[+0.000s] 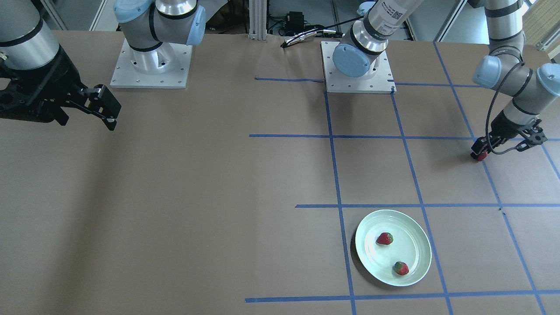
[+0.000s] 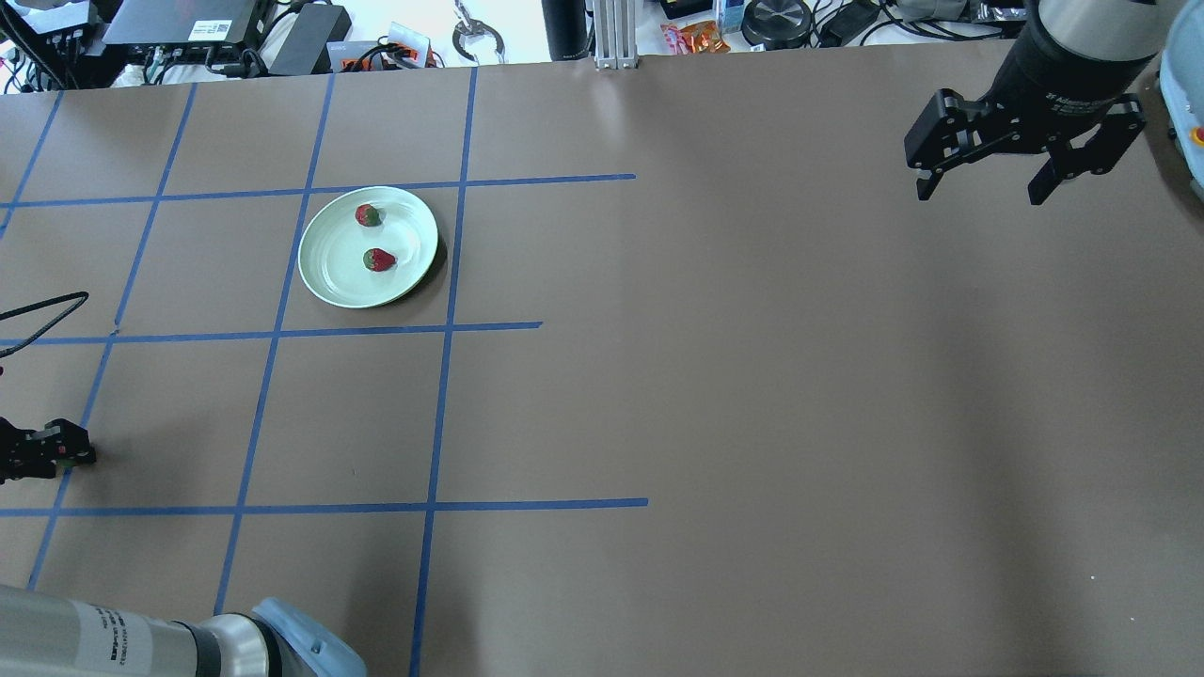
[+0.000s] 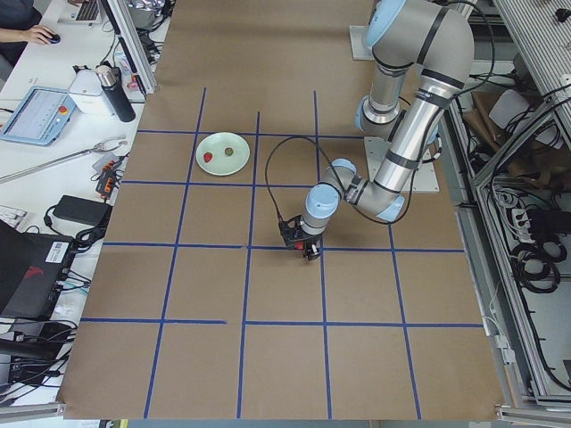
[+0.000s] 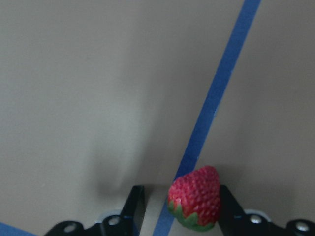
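Observation:
A red strawberry (image 4: 194,196) with green leaves lies on the table over a blue tape line, between the two black fingers of my gripper; the right finger is at or against it, while a gap shows by the left one. In the front view the gripper (image 1: 480,153) is down at table height on the right, partly covering that strawberry. A pale green plate (image 1: 393,220) holds two strawberries, one near its middle (image 1: 384,238) and one lower (image 1: 401,268). In the top view the gripper (image 2: 73,451) is at the far left.
Another black gripper (image 1: 89,105) hangs at the upper left of the front view. White mounting plates (image 1: 336,81) carry arm bases along the table's far edge. The taped table between my gripper and the plate is clear.

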